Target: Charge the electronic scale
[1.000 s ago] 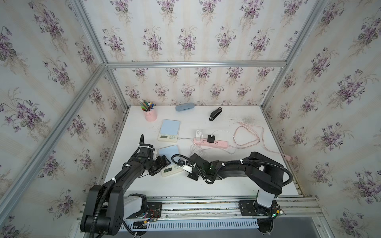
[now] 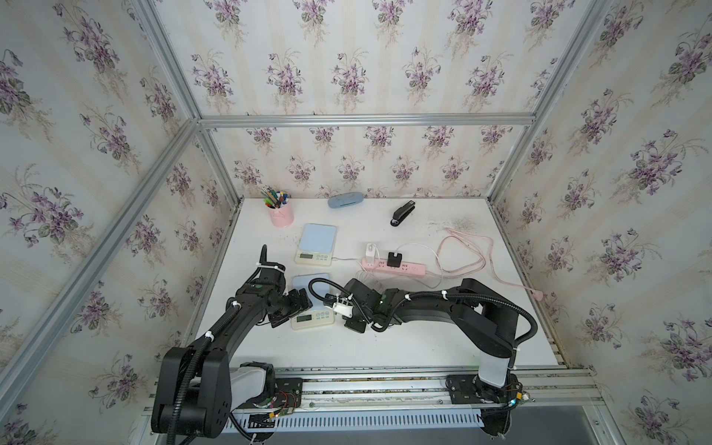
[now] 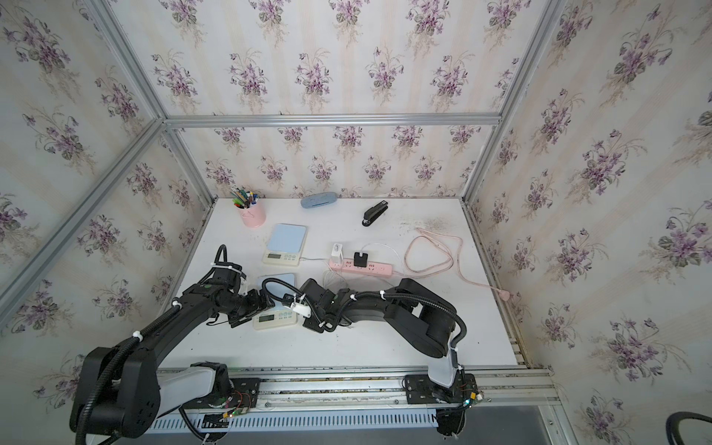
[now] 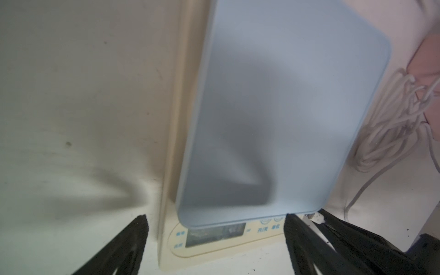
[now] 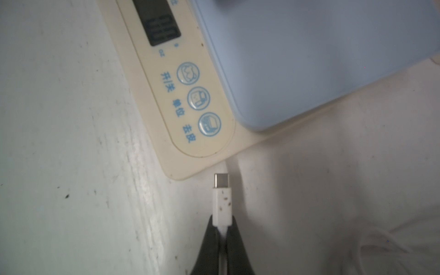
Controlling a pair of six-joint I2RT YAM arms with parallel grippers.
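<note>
Between the two arms lies the near electronic scale (image 2: pixel 312 319), cream with a blue-grey pan, flat on the table. My right gripper is shut on a white cable's USB-C plug (image 5: pixel 222 206). The metal tip points at the scale's side edge near the buttons, with a small gap showing between them. At the scale's other side is my left gripper, open. In the left wrist view, one finger shows left of the scale and the other near the right end of its button panel; whether they touch it is unclear. The scale's port is not visible.
A second scale (image 2: pixel 316 244) with a cable attached stands behind. A pink power strip (image 2: pixel 408 267) with white and black adapters lies behind the right arm, with loose cables around it. Pen cup (image 2: pixel 281 215), blue case (image 2: pixel 345 200) and stapler (image 2: pixel 402 213) sit farther back.
The near scale has shifted slightly left and turned straighter than about a second ago. Both grippers have also moved a little left since then.
</note>
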